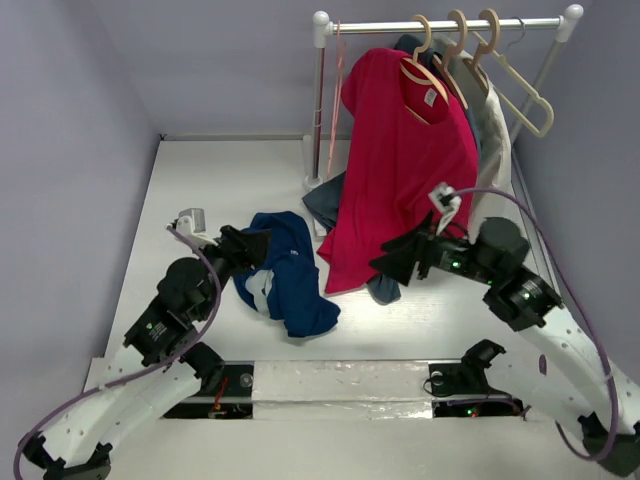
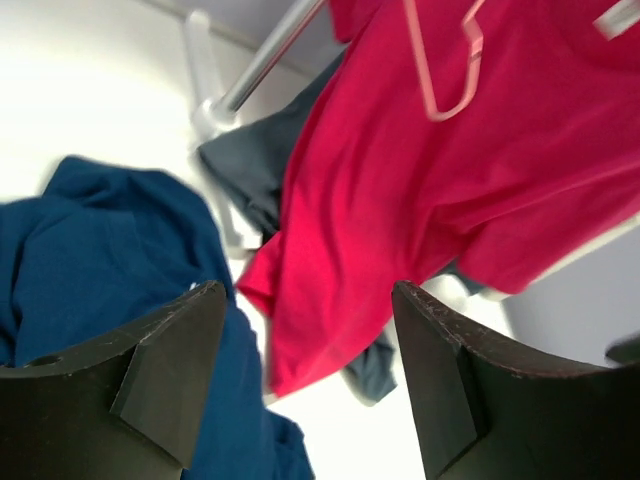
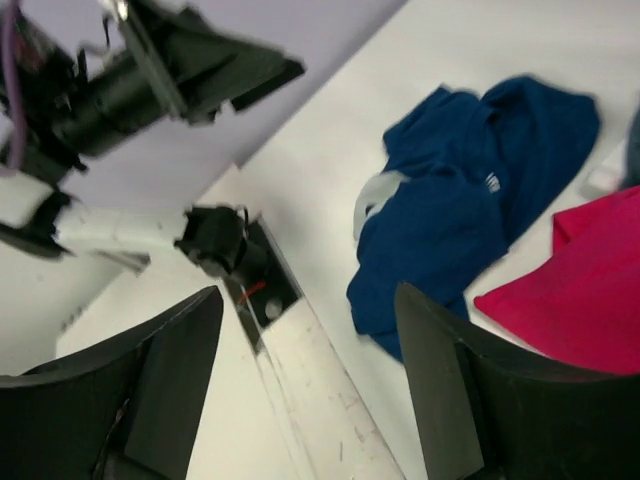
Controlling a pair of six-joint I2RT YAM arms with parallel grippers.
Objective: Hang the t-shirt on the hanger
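A navy t-shirt [image 1: 300, 290] lies crumpled on the white table, a pale grey patch showing on it; it also shows in the left wrist view [image 2: 120, 260] and right wrist view [image 3: 430, 240]. My left gripper [image 1: 247, 250] hangs open above its left part, nothing between the fingers. My right gripper [image 1: 398, 255] is open in front of a red shirt [image 1: 390, 150], which hangs on a wooden hanger [image 1: 423, 75] from the rail [image 1: 370, 28], its lower part reaching the table. An empty cream hanger [image 1: 535, 110] hangs at the rail's right end.
Other garments [image 1: 490, 140] hang behind the red shirt, and grey cloth [image 1: 325, 200] rests near the rack's left post [image 1: 318, 100]. The table's left side [image 1: 180, 190] is clear. Walls enclose the back and sides.
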